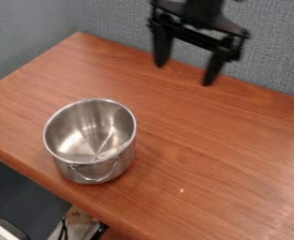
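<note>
A shiny steel pot (pixel 91 140) with a wire handle stands upright near the left front of the wooden table; no contents show in it apart from reflections. High at the top, behind and to the right of the pot, my black gripper (pixel 184 65) hangs open and blurred, its two fingers wide apart with nothing between them.
Grey padded walls (pixel 24 37) border the table at the back and left. The middle and right of the table are clear. A dark gap with some equipment and cables lies beyond the table's front-left edge.
</note>
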